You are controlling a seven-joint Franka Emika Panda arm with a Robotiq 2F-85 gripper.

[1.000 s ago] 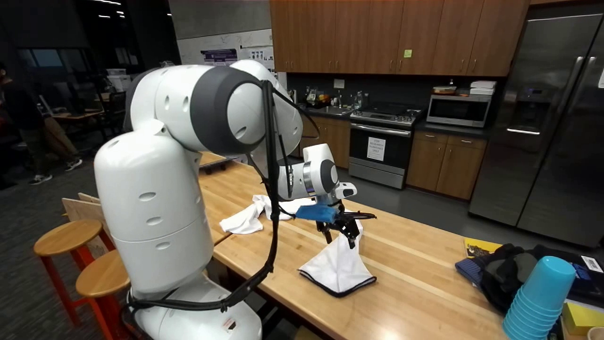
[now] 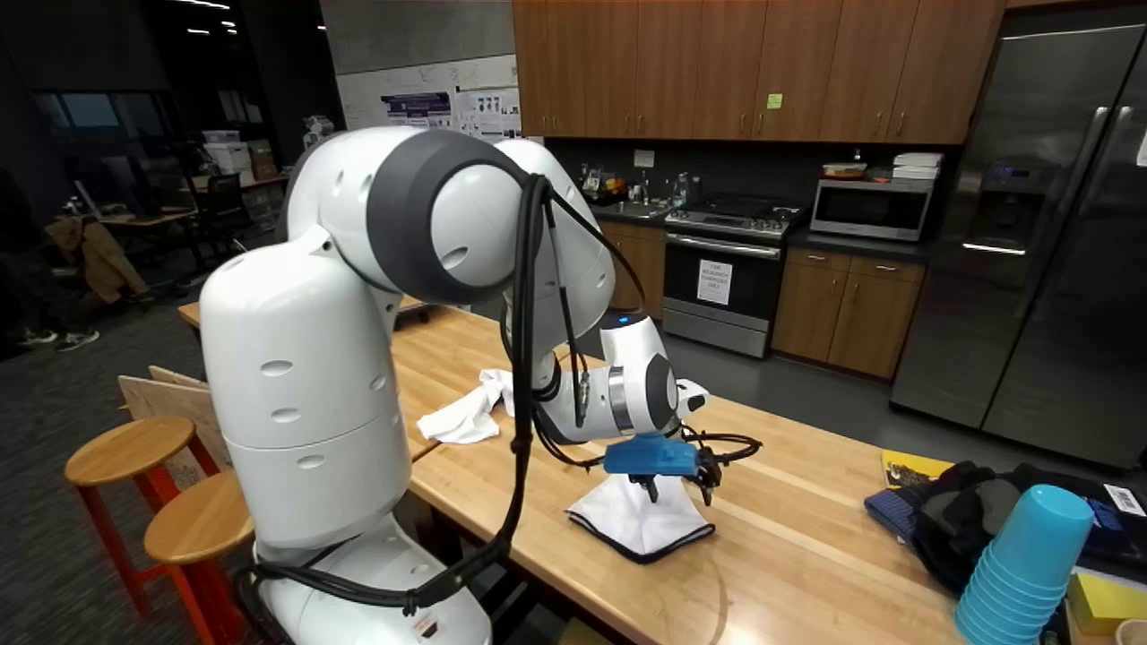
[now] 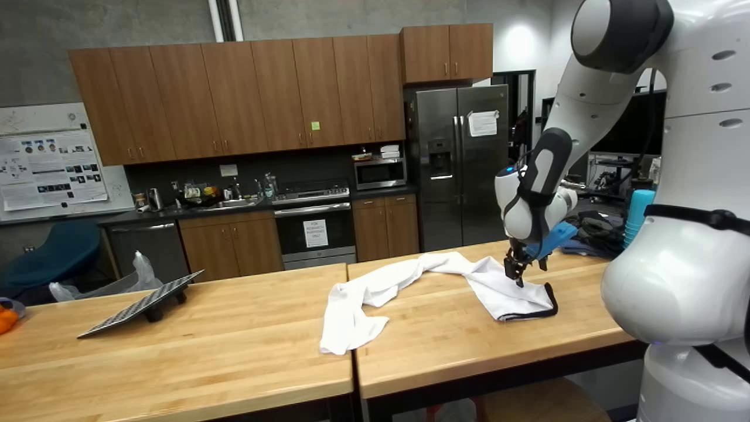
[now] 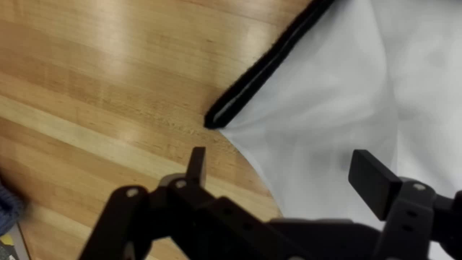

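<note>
A long white cloth (image 3: 453,266) with a black hem lies bunched and curved over the wooden table. Its black-edged end (image 2: 642,520) is spread fairly flat, while the other end trails back across the seam between two table sections. Just over the hemmed end hangs my gripper (image 2: 680,496), fingers pointing down and open. In the wrist view the gripper has its fingers wide apart: one finger (image 4: 197,167) is over bare wood, the other (image 4: 373,184) over white fabric. A corner of the black hem (image 4: 216,119) shows ahead of them. Nothing is held.
Stacked blue cups (image 2: 1016,570), dark gloves or fabric (image 2: 957,511) and a yellow packet (image 2: 911,468) crowd the table's right end. On the far-left section stands a tilted dark panel (image 3: 144,306). Bare wood surrounds the cloth's hemmed end.
In exterior view 1, the gripper has moved right and lower toward the black-hemmed end. The cloth looks unmoved. A person in the left background has shifted.
</note>
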